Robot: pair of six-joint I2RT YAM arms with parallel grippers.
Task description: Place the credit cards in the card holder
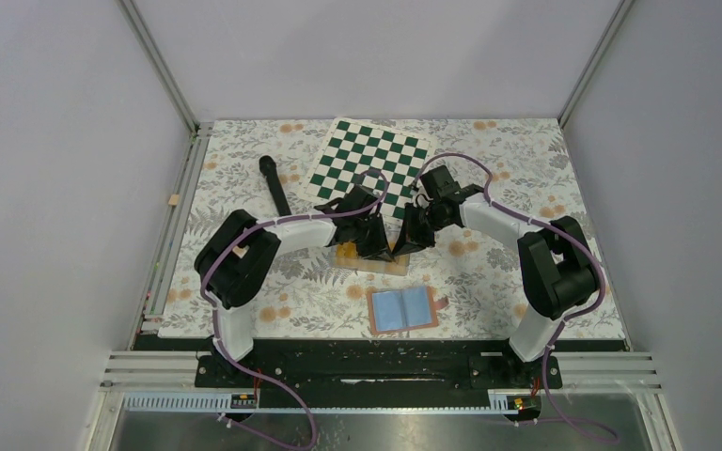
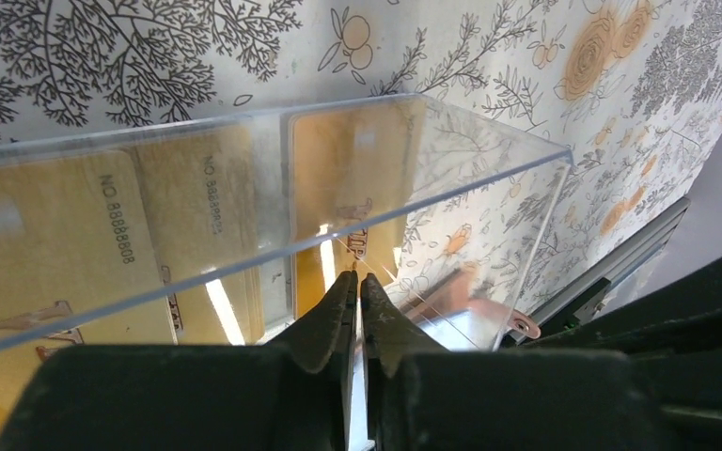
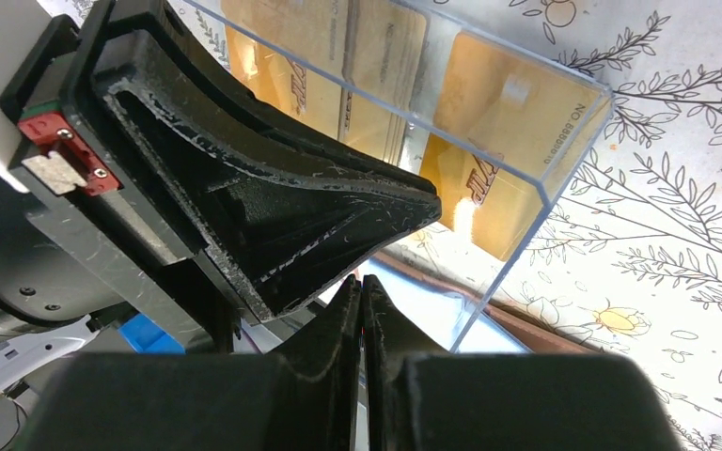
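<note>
Gold cards (image 2: 357,178) rest in a clear open box (image 1: 369,266), and more of them are visible at its left side (image 2: 38,244). The left gripper (image 1: 385,256) has its fingers together at the box's near side; in the left wrist view its tips overlap the lower end of the rightmost card, and nothing clear shows between them. My right gripper (image 1: 398,251) is shut close beside it at the box's right end, no object visible between its tips. The brown card holder (image 1: 404,309) lies opened in front, pale blue sleeves up.
A green-and-white checkered board (image 1: 365,155) lies behind the box, partly covered by the arms. At the back left is a black stick-like object (image 1: 274,184). The patterned table is bare on both sides of the card holder.
</note>
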